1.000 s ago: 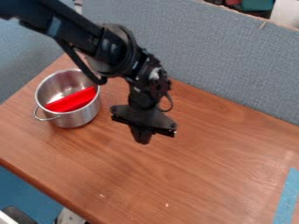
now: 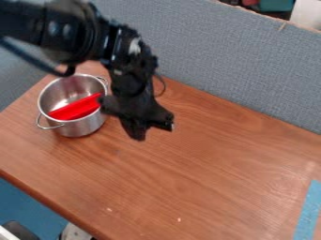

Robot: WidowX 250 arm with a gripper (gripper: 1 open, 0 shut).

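Note:
A steel pot [image 2: 58, 124] with two handles sits at the left of the wooden table, a red object [image 2: 75, 107] lying inside it. My black gripper [image 2: 138, 127] hangs just right of the pot, pointing down, with nothing visible in it; it appears shut.
A grey padded wall [image 2: 238, 56] runs along the back of the table. The middle and right of the table are clear. A blue tape strip [image 2: 309, 206] lies at the right edge.
The arm and gripper have moved left and up, closer to the pot. The pot and red object look unchanged.

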